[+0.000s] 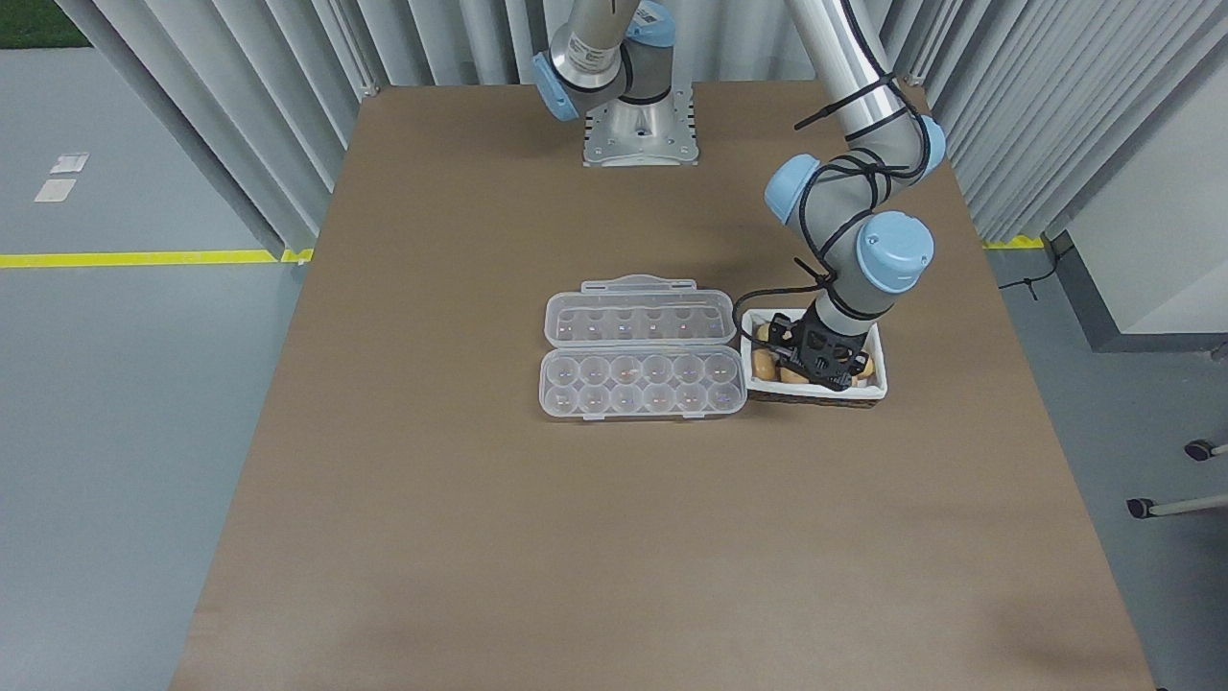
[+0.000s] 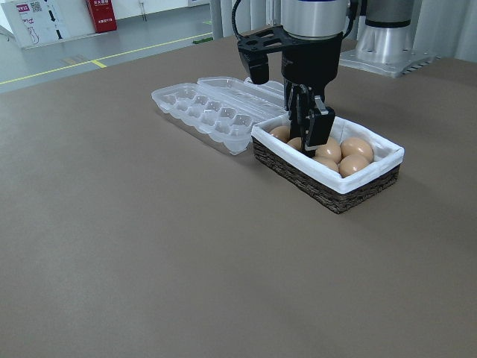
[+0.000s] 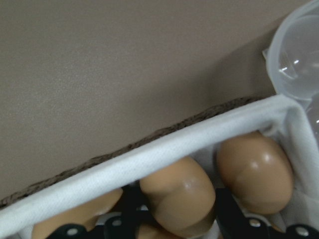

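Observation:
My gripper (image 2: 308,130) is down inside a white-lined wicker basket (image 2: 335,200) that holds several brown eggs (image 2: 357,149). In the wrist view a brown egg (image 3: 177,194) sits between my dark fingers; whether they grip it or stand apart from it I cannot tell. Another egg (image 3: 256,172) lies in the corner to its right. Left of the basket an open clear plastic egg carton (image 1: 641,380) lies on the table, its cups empty.
The brown table (image 1: 576,541) is clear in front and to the left. My arm (image 1: 639,127) stands on a metal base at the back edge.

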